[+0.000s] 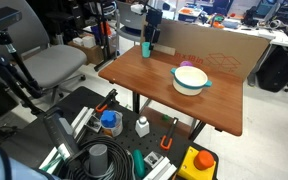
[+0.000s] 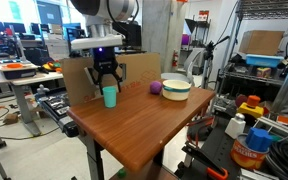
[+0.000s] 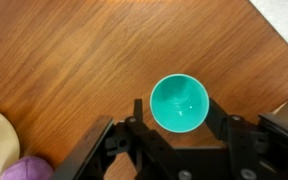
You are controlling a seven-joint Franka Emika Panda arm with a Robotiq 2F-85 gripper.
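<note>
A teal cup (image 3: 180,103) stands upright on the wooden table (image 1: 134,68), near its far left corner in exterior view 1. My gripper has its black fingers on either side of the cup in the wrist view. Some wood shows between the left finger and the cup, so the fingers stand wider than it; the right finger sits close to its rim. From the side, in exterior view 2, the cup (image 2: 110,97) rests on the tabletop just below the gripper (image 2: 106,80).
A white pot with teal handles (image 1: 190,80) and a purple object (image 1: 187,61) occupy the table's right half. Behind the table's back edge runs a cardboard panel (image 1: 219,48). The table's middle and front are clear.
</note>
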